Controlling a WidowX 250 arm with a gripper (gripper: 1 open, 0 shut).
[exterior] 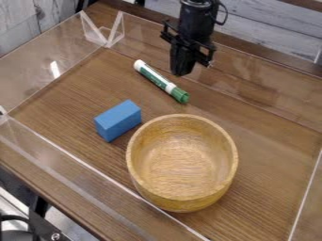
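Observation:
A white marker (161,81) with a green label and a green cap lies diagonally on the wooden table. Above it, the black gripper (184,60) is raised near the back, apart from the marker; its fingers are too small to tell open or shut. A blue block (117,120) lies left of a yellow oval bowl (182,163).
The wooden table (265,113) is clear on the right. Transparent walls border it at the left and right edges. Black cables lie at the bottom left corner.

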